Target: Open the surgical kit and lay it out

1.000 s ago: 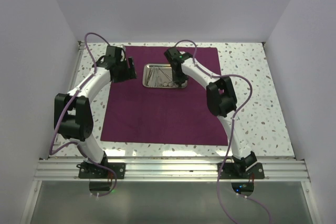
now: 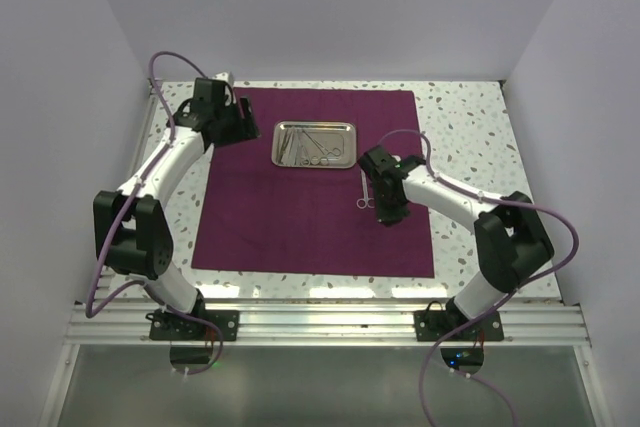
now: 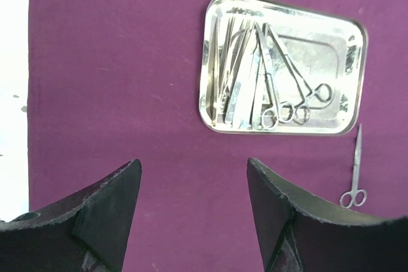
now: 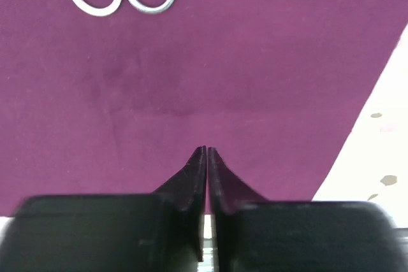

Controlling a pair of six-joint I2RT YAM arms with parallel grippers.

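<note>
A pair of scissors [image 2: 364, 189] lies on the purple cloth to the right of the tray, rings towards the front. My right gripper [image 2: 392, 217] is just right of its rings. In the right wrist view the scissors' rings [image 4: 150, 9] rest ahead of the fingertips, apart from them. That right gripper is shut, with nothing visible between its tips. The metal tray [image 3: 280, 128] holds several instruments, including ringed clamps [image 3: 299, 97] and slim handles. My left gripper stands open and empty over the cloth, to the left of the tray [image 2: 314, 167].
The purple cloth [image 2: 290, 232] is bare in front of the tray and at the left. Speckled white table [image 2: 470, 137] shows around it, clear on the right. Purple cables loop along both arms.
My right gripper has moved from the tray forward and right over the cloth. The scissors now lie on the cloth there, where it was bare. The left arm shifted slightly back.
</note>
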